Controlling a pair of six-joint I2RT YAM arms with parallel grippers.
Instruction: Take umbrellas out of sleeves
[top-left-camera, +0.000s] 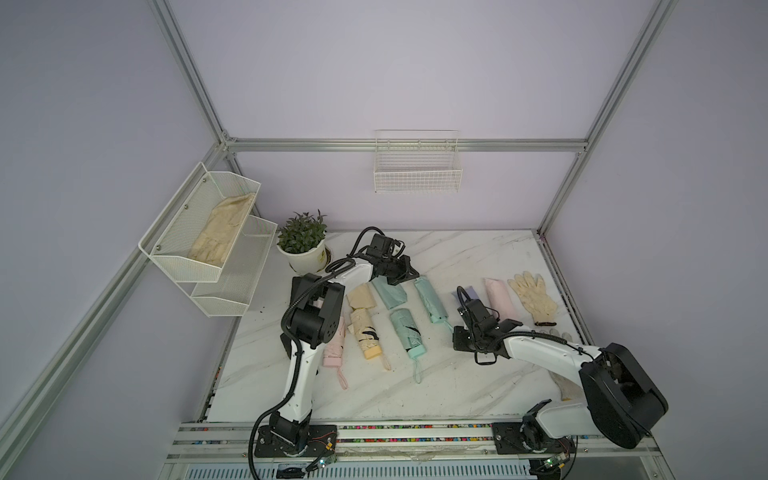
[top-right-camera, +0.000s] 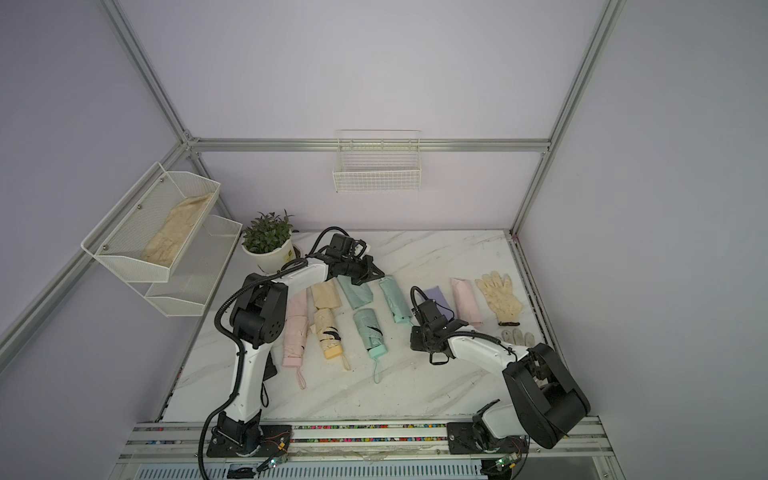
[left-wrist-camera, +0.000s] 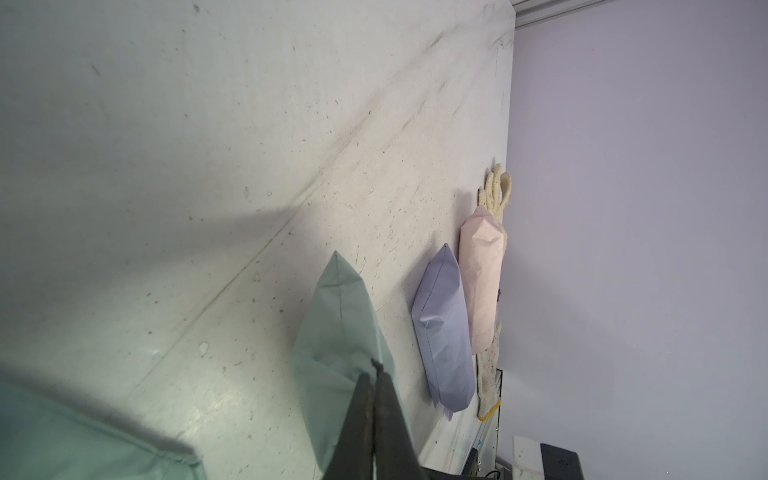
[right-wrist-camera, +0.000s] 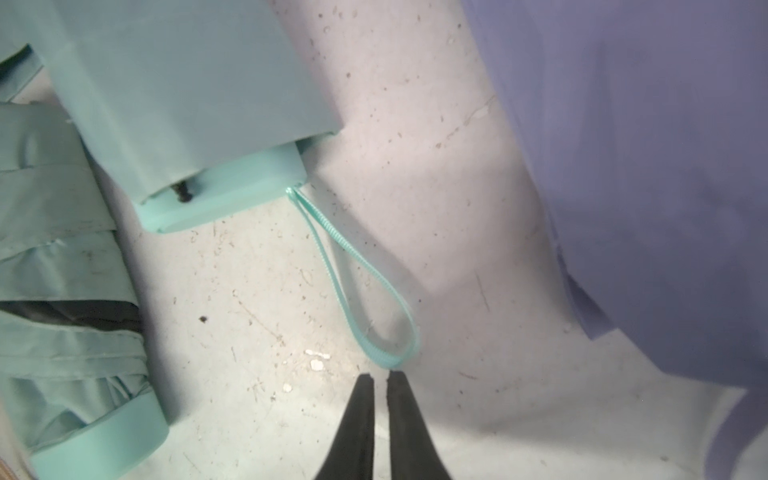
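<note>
A sleeved green umbrella (top-left-camera: 431, 301) lies mid-table, its handle end and wrist loop (right-wrist-camera: 392, 308) showing in the right wrist view. My left gripper is shut by the sleeve's far end; nothing shows between its fingertips. Just short of the loop's tip, my right gripper is slightly open, its narrow gap empty. Left of these lie a bare green umbrella (top-left-camera: 408, 329) and a flat green sleeve (top-left-camera: 389, 293), then a bare yellow umbrella (top-left-camera: 366, 334) below a beige sleeve (top-left-camera: 361, 297), and a pink umbrella (top-right-camera: 294, 344).
A sleeved purple umbrella (top-right-camera: 438, 301) and a sleeved pink one (top-right-camera: 466, 300) lie to the right, beside gloves (top-right-camera: 501, 297). A potted plant (top-left-camera: 302, 240) stands at the back left. Bare table lies along the front and back right.
</note>
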